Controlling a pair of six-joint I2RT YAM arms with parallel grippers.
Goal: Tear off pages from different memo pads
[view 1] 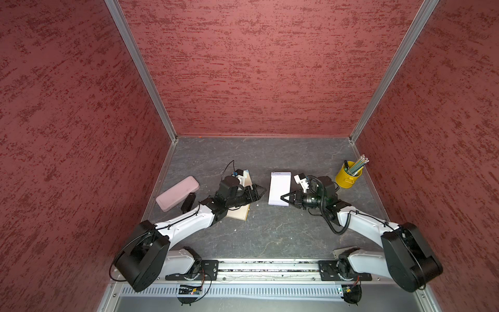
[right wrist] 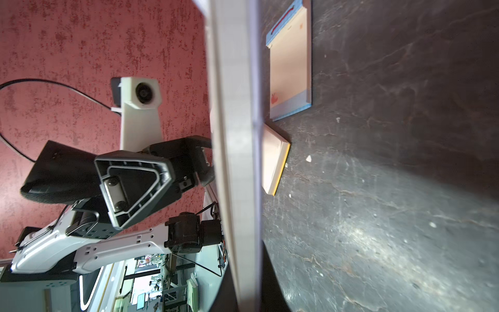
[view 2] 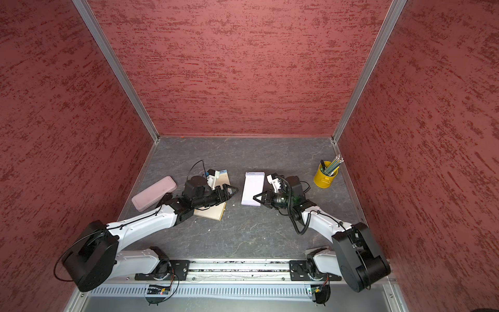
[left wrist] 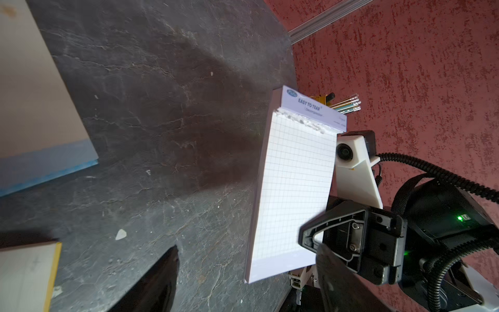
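Note:
A white gridded memo pad, headed "EASY TO TEAR", is held along its right side by my right gripper, which is shut on it. Torn bits show below the header. My left gripper stands open to the left of that pad, apart from it. Beneath the left arm a blue-edged pad and a yellow-edged pad lie on the table, partly hidden in both top views.
A pink case and a dark object lie at the left. A yellow pencil cup stands at the right. The back of the table is clear.

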